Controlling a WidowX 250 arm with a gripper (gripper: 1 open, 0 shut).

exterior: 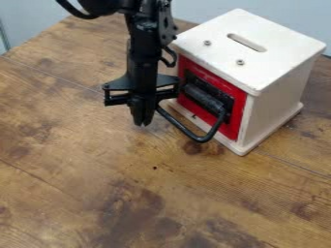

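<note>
My black gripper (pixel 141 114) points down just left of a white wooden box (pixel 258 53) with a red front (pixel 230 126), shaped like a toy oven. The fingertips are close together, shut, with nothing visible between them. A black bar-shaped handle (pixel 207 136) loops out from the red front, low down, reaching toward the gripper and partly behind it. The dark opening or panel in the red front is partly hidden by the handle.
The wooden table (pixel 77 184) is clear to the left and in front of the box. A pale wall shows at the back edges.
</note>
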